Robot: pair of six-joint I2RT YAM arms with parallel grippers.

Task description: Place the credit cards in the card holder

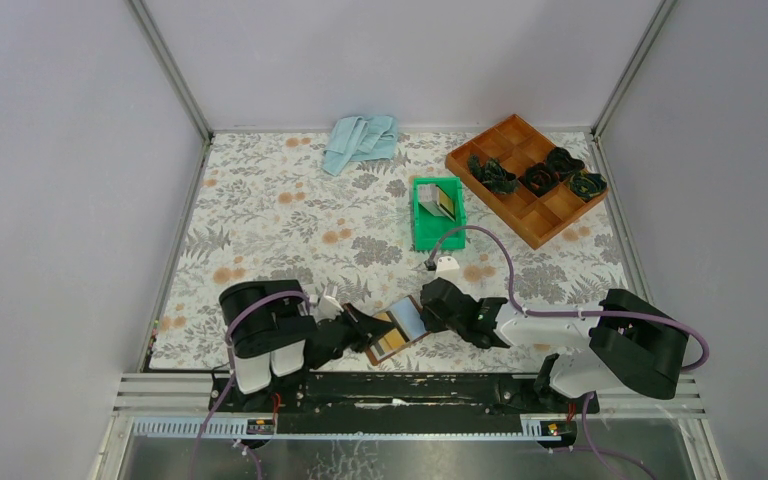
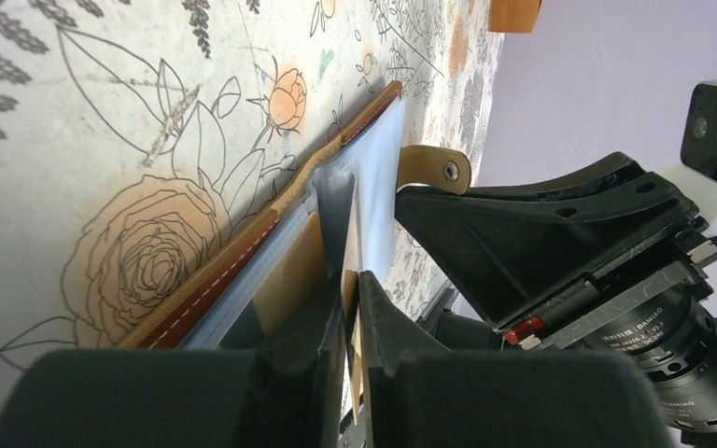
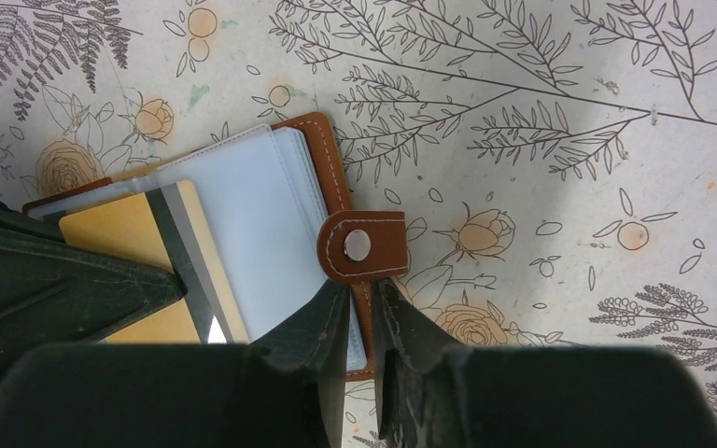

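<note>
The brown leather card holder (image 1: 409, 316) lies open at the table's front, its pale clear sleeves (image 3: 243, 205) facing up. Within the sleeves sits a yellow credit card (image 3: 119, 227) with a dark stripe, partly covered by the left finger. In the left wrist view a thin card edge (image 2: 349, 291) stands between the close-set fingertips of my left gripper, which is not yet shut on it. My right gripper is at the holder's outer edge, just below the snap strap (image 3: 366, 245). Leather rim shows between its fingers; whether they pinch it is unclear.
Behind the holder, a green tray (image 1: 427, 239) contains more cards (image 1: 440, 203). A wooden compartment box (image 1: 534, 240) with dark coiled bundles (image 1: 541, 179) stands at the back right. A blue cloth (image 1: 360, 141) lies at the back. The table's left side is clear.
</note>
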